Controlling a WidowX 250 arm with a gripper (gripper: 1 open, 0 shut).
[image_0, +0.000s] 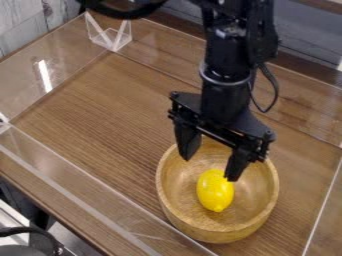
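A round tan bowl (179, 200) sits at the lower centre of the camera view with a yellow oval object (217, 189) inside it. My black gripper (214, 146) hangs open over the bowl's back part, just above and behind the yellow object, with nothing between its fingers. The arm rises from it to the top of the view.
The wooden table (94, 110) is mostly clear to the left and behind. A clear plastic item (110, 27) stands at the back left. Walls or raised edges border the top right and the left of the table.
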